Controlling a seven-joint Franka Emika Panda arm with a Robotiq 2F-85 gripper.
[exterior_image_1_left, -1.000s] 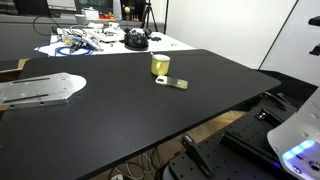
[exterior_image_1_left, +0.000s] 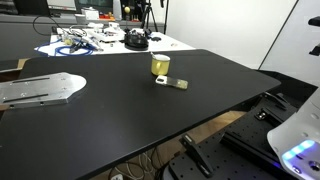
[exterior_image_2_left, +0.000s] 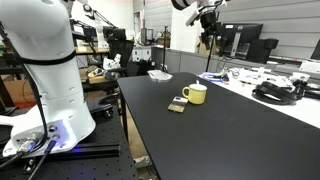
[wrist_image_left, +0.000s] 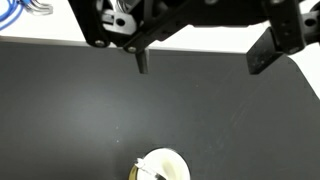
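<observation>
A yellow cup (exterior_image_1_left: 160, 65) stands upright on the dark table (exterior_image_1_left: 115, 115), toward its far side. Its handle faces left in exterior view 2, where the cup (exterior_image_2_left: 195, 94) is behind a small flat tan object (exterior_image_2_left: 177, 104) with a pale end. In the wrist view the white inside of the cup (wrist_image_left: 170, 163) is cut off by the bottom edge; a pale slanted piece shows at its rim, too unclear to name. My gripper is open above the table, its fingers wide apart and nothing between them. The cup is outside the space between the fingers.
A pale flat plate-like piece (exterior_image_1_left: 40, 89) lies at the left of the table in exterior view 1. Cables and equipment (exterior_image_1_left: 85, 40) crowd a white surface beyond the far edge. Much of the tabletop is bare.
Dark gripper parts show at the top edge of exterior view 1, where they were not in sight before. The cup and the tan object have not moved.
</observation>
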